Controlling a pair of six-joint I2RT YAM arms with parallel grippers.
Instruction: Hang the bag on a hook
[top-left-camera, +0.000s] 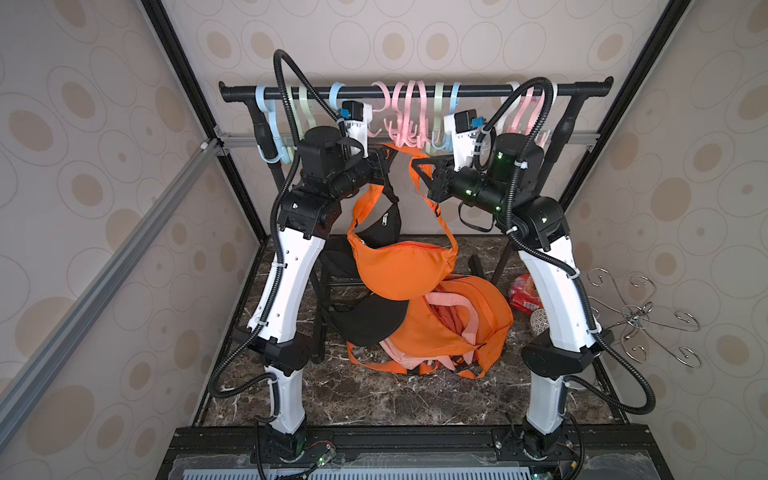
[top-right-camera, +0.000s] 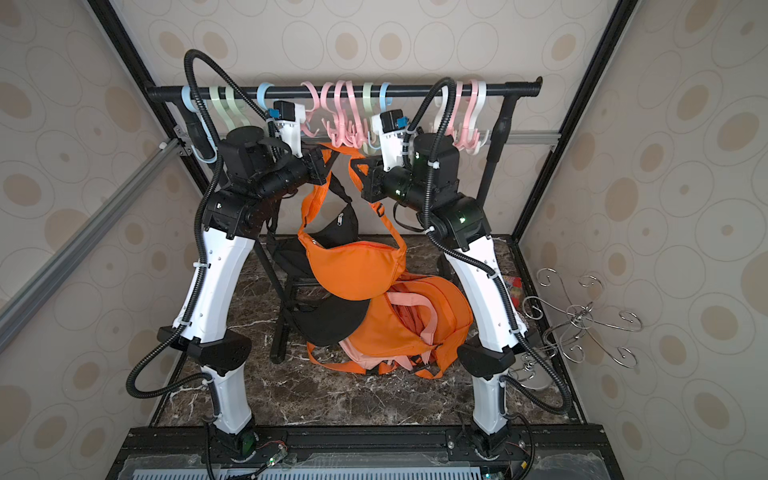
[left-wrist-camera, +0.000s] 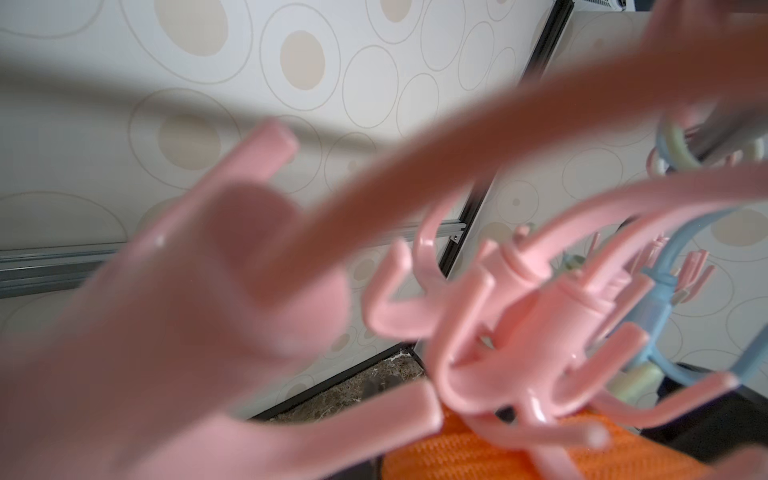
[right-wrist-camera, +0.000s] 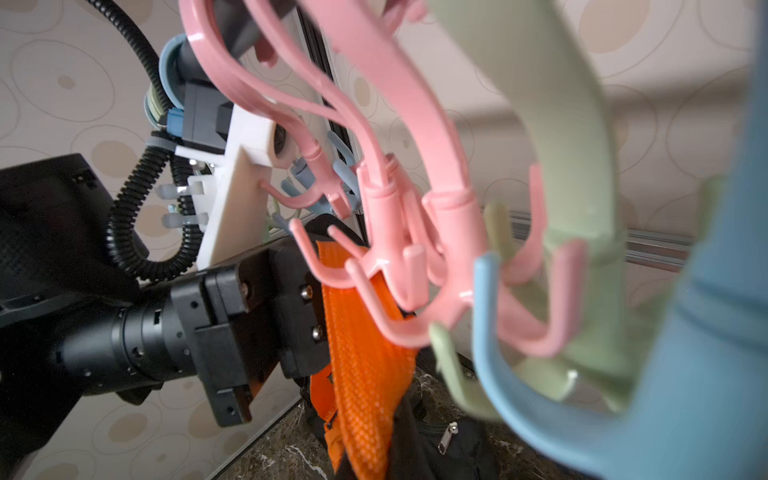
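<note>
The orange waist bag (top-left-camera: 404, 268) hangs in the air, its strap (top-left-camera: 365, 205) looped up to the pink hooks (top-left-camera: 410, 132) on the rail. At the loop's left side, my left gripper (top-left-camera: 387, 162) is shut on the strap. Opposite it, my right gripper (top-left-camera: 419, 169) is shut on the other side. The strap (right-wrist-camera: 364, 376) runs behind and below the pink prongs in the right wrist view, close by the left gripper's fingers. Orange webbing (left-wrist-camera: 544, 452) also passes under the prongs in the left wrist view. I cannot tell whether any prong carries it.
Blue hooks (top-left-camera: 454, 100) and green hooks (top-left-camera: 437, 120) crowd the black rail (top-left-camera: 480, 90). Below lie a larger orange bag (top-left-camera: 488, 308) and black bags (top-left-camera: 368, 320). A metal scroll stand (top-left-camera: 636, 316) and a red packet (top-left-camera: 524, 293) are at the right.
</note>
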